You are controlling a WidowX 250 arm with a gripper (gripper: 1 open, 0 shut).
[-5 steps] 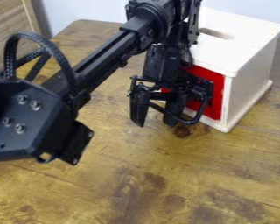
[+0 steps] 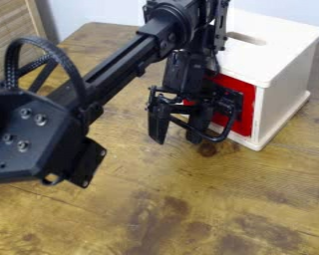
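My gripper [image 2: 185, 122] is low over the wooden table, in front of a white box [image 2: 279, 62] with a red front panel [image 2: 239, 98]. Its dark fingers overlap the red panel from this angle. I cannot tell whether they touch it, whether they are open or shut, or whether anything is between them. The arm crosses from the left and hides part of the box's front.
The wooden table [image 2: 149, 209] is bare in the foreground. A light slatted wooden piece [image 2: 9, 55] stands at the back left. The white box has a slot in its top.
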